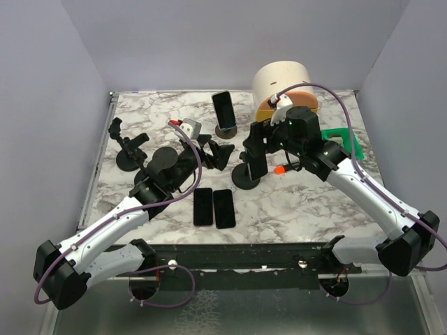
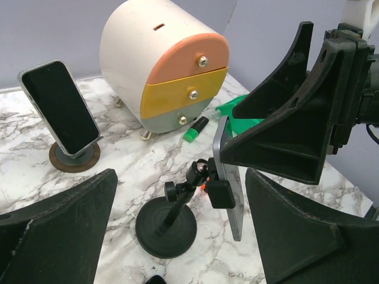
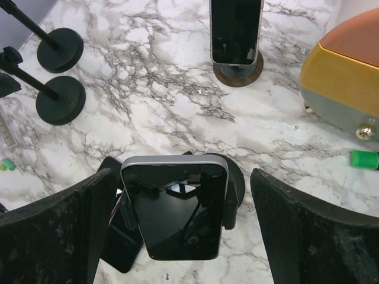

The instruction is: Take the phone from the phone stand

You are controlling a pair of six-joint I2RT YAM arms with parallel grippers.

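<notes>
A dark phone (image 3: 177,207) with a silver rim rests in the clamp of a black stand (image 2: 166,228) at the middle of the table. My right gripper (image 1: 260,139) is open, its fingers just above and either side of that phone's upper part. My left gripper (image 1: 213,152) stands open left of the stand, nothing between its fingers. Another phone (image 2: 62,106) stands upright on a wood-based stand at the back.
A rounded drawer box (image 1: 283,84) fills the back right, a green tray (image 1: 355,143) beside it. Black stands (image 3: 59,100) are at the left. Two phones (image 1: 224,209) lie flat at the front.
</notes>
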